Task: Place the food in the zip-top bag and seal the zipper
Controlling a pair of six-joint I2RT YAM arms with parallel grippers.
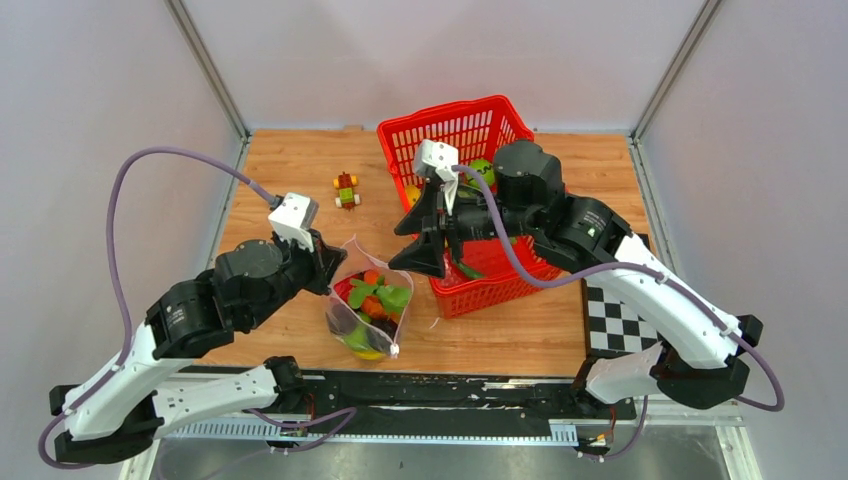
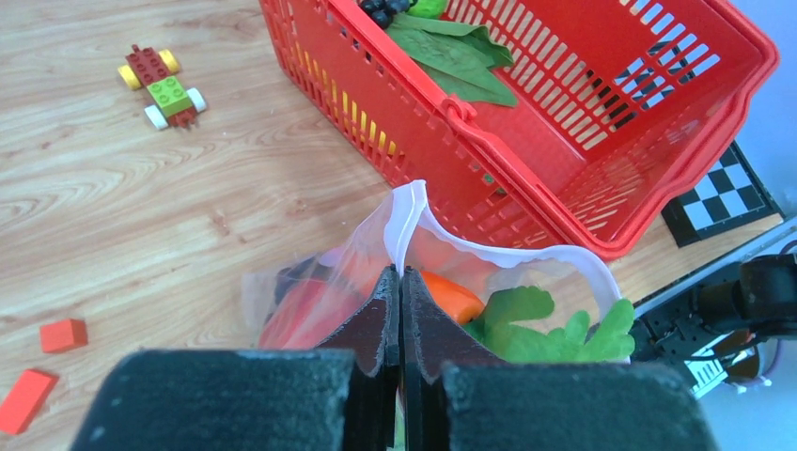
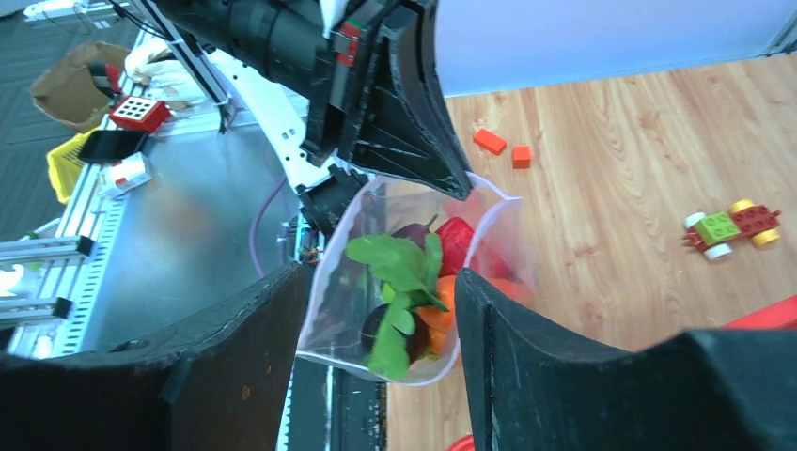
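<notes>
The clear zip top bag (image 2: 367, 240) stands with its mouth open, its upper rim pinched by my left gripper, which is shut on that edge. Inside the bag, the right wrist view shows green leaves (image 3: 399, 263), a red pepper (image 3: 455, 246), orange food (image 3: 438, 315) and a dark item at the bottom. My right gripper is open, its fingers spread and apart from the bag. From above, the right gripper (image 1: 393, 249) is to the right of the bag's mouth, near the basket.
A red basket (image 1: 455, 118) holding more food, including large green leaves (image 2: 461, 61), is behind and right of the bag. A toy-brick car (image 1: 346, 190) and two red bricks (image 2: 63, 335) lie on the table. A checkered board (image 1: 612, 325) is at the right.
</notes>
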